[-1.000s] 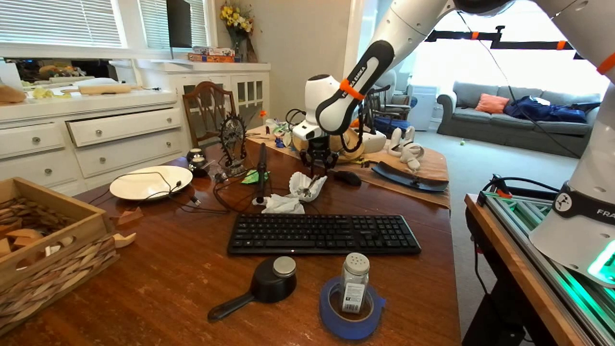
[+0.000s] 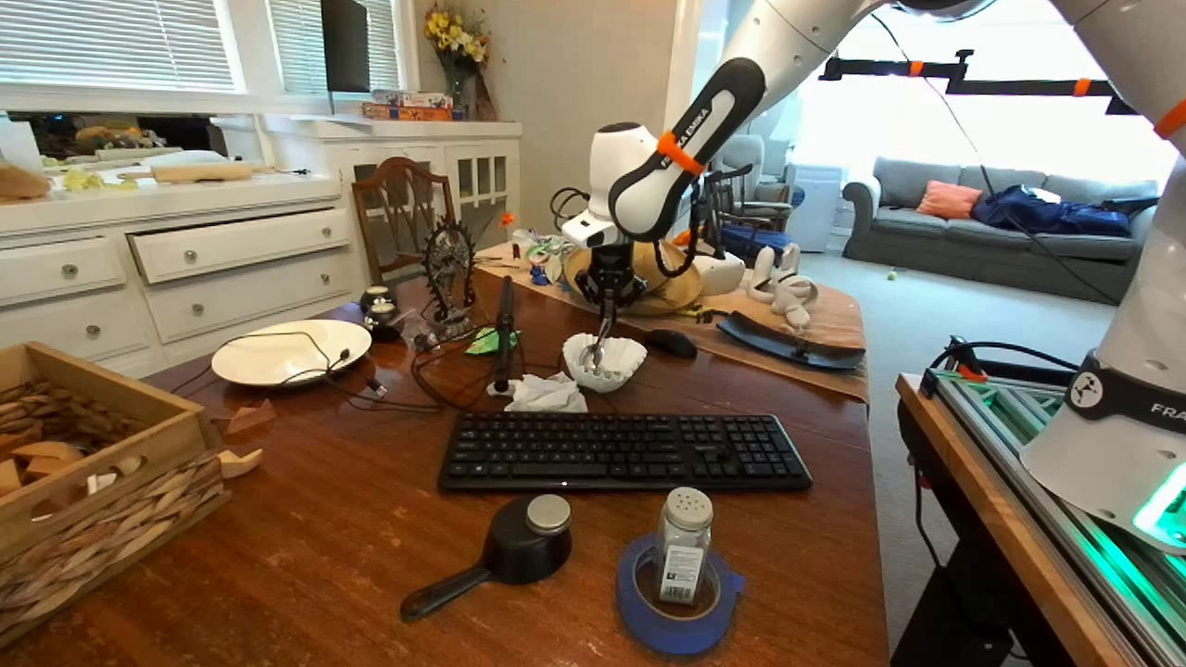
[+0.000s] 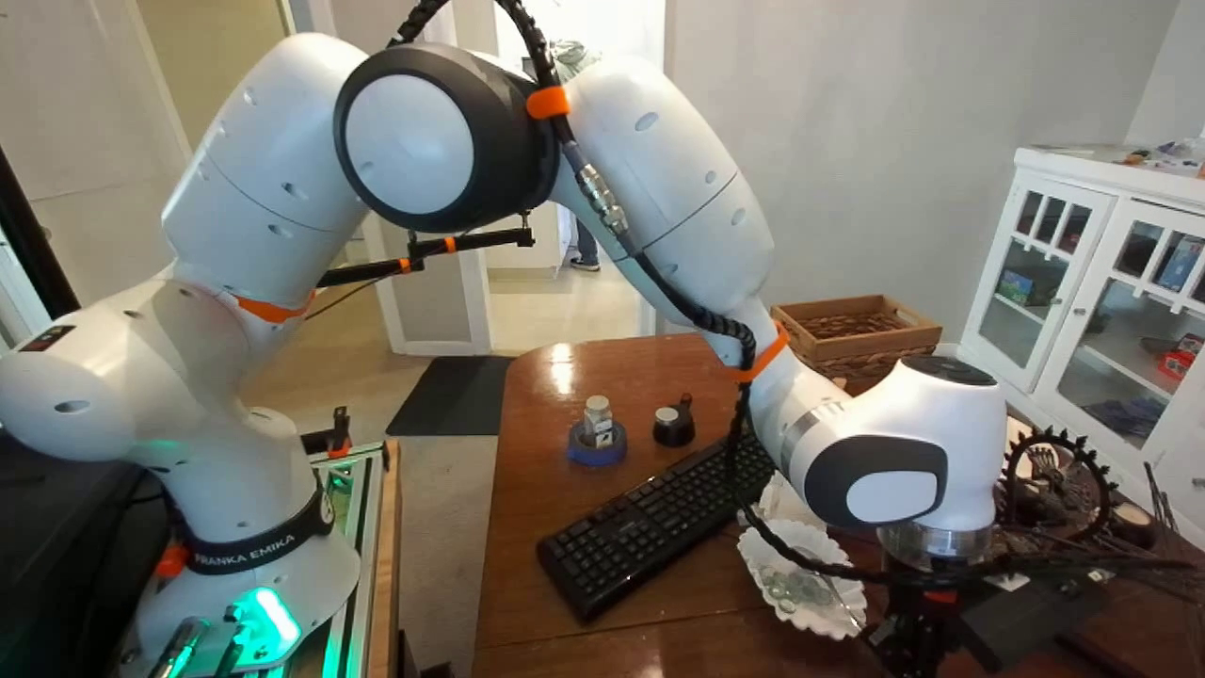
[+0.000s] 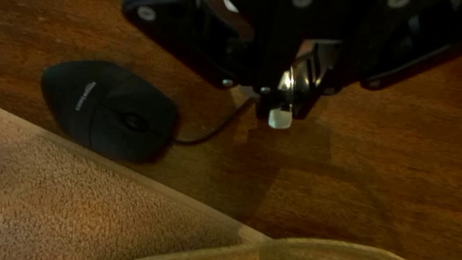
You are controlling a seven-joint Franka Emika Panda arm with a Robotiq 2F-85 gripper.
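Observation:
My gripper [image 2: 608,311] points down, just above and behind a white fluted bowl [image 2: 609,376]. Its fingers are shut on a thin shiny metal utensil [image 2: 601,343], seemingly a spoon, whose lower end reaches into the bowl. In exterior view 2 the bowl [image 3: 759,549] stands on the table with some clear or greyish pieces inside, and the thin handle [image 3: 842,599] slants over its rim towards the gripper. The wrist view has shiny metal [image 4: 287,82] between the gripper's [image 4: 282,104] dark fingers; the bowl is not visible there.
A black mouse [image 2: 672,343] lies right of the bowl, its cable running under the gripper. Crumpled white paper [image 2: 545,394] and the keyboard [image 2: 624,452] are in front. A black stand [image 2: 505,333] rises at the left. The front table has free room around a measuring cup [image 2: 531,541] and blue tape [image 2: 675,634].
My gripper and wrist have risen and shifted slightly left. The bowl, tipped up on its side a second ago, now sits more level, and the metal utensil stands steeper.

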